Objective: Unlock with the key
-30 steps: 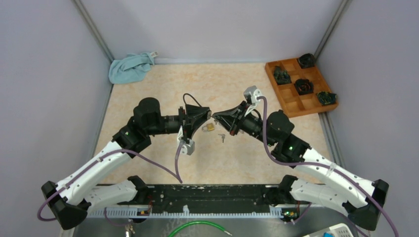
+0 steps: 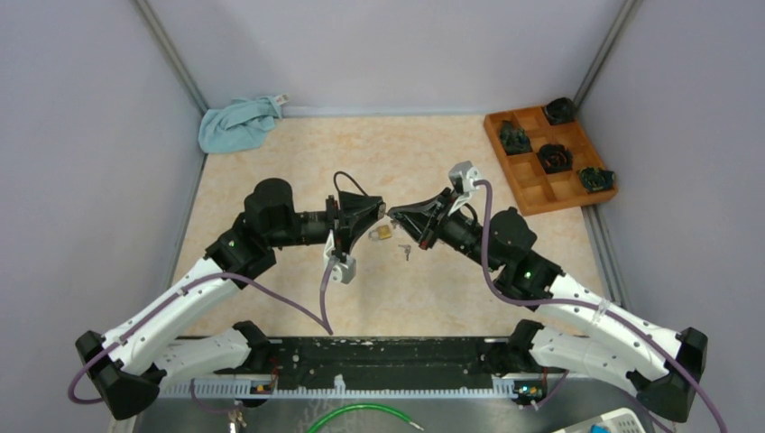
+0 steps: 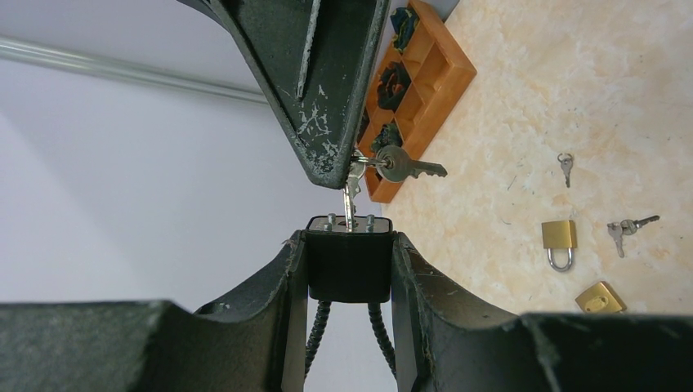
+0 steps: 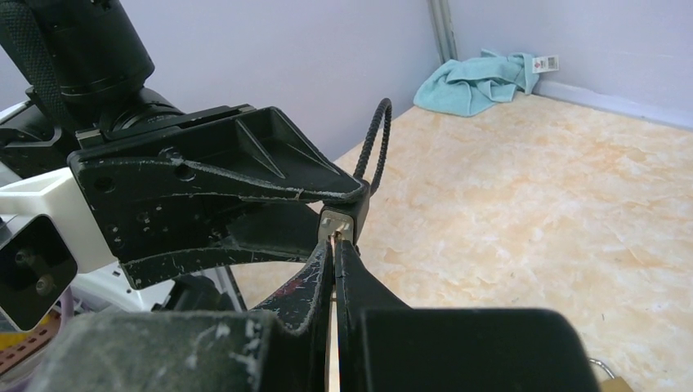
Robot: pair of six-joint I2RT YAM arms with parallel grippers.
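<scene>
A black padlock (image 3: 350, 265) with a dark cable shackle is clamped between the fingers of my left gripper (image 2: 379, 211), its metal keyhole face turned toward the right gripper. My right gripper (image 2: 393, 215) is shut on a thin silver key (image 3: 349, 204), whose blade reaches the lock face; how deep it sits cannot be told. From the key's ring hangs a second key (image 3: 400, 166), loose beside the right fingertips. In the right wrist view, the right fingertips (image 4: 325, 261) stand close up against the padlock's metal face (image 4: 335, 224).
On the table below lie brass padlocks (image 3: 559, 236) and loose keys (image 3: 565, 166). A wooden compartment tray (image 2: 532, 185) stands at the back right, a blue towel (image 2: 239, 124) at the back left. Much of the tabletop is bare.
The left arm has kept its place.
</scene>
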